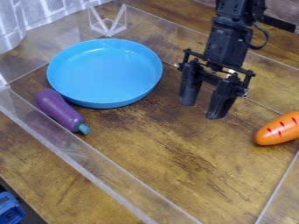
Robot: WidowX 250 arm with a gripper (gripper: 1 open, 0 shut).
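A black robot gripper [204,98] hangs from the top over the wooden surface, its two dark fingers spread apart, with no object visible between them. A blue bowl [103,72] sits to its left. A purple toy eggplant [59,111] lies below the bowl at the left. An orange toy carrot [278,129] lies at the right edge, to the right of the gripper.
The wooden surface [163,166] is clear in the middle and front. Clear walls border it at left and back. A small blue object [7,208] shows in the bottom left corner, and a white wire object [108,17] at the back.
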